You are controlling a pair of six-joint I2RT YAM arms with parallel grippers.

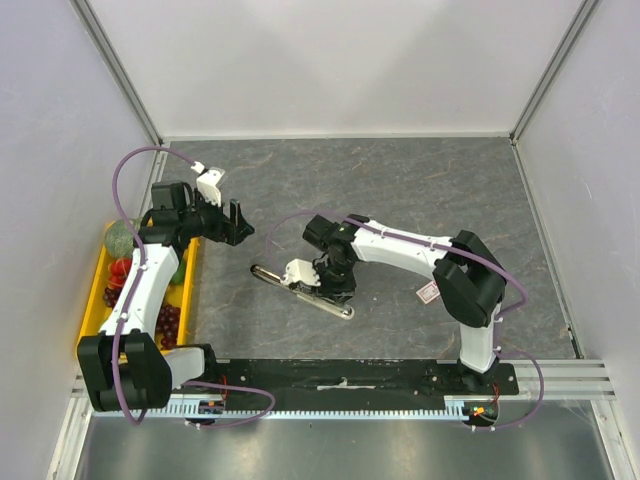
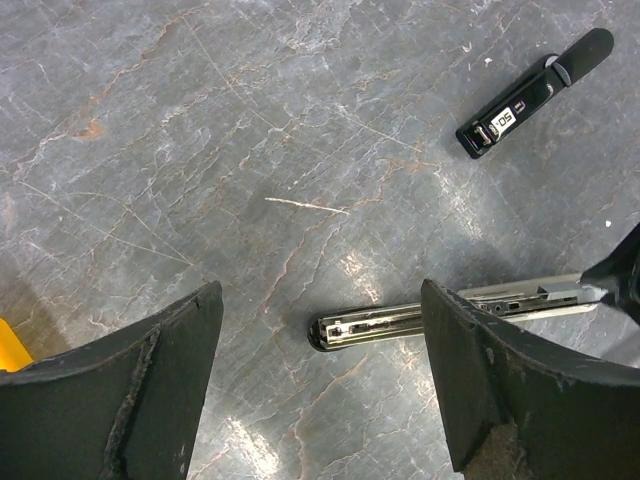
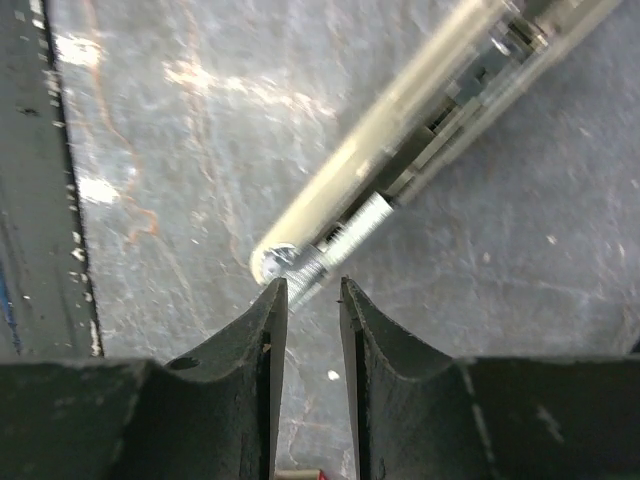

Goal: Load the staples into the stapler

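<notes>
The long opened stapler (image 1: 330, 308) lies diagonally on the grey table under my right arm; in the left wrist view its narrow end (image 2: 365, 327) is between the fingertips' lower area, on the table. In the right wrist view a silvery strip (image 3: 355, 232), apparently staples, lies along the stapler's channel near its rounded end. My right gripper is just beside that end, fingers part open with nothing clearly between them. My left gripper (image 1: 234, 222) hangs open above the table, left of the stapler, holding nothing.
A yellow bin (image 1: 188, 310) of fruit stands at the left. A small card or box (image 1: 427, 292) lies at the right. A black object labelled 50 (image 2: 515, 105) lies behind the stapler in the left wrist view. The back of the table is clear.
</notes>
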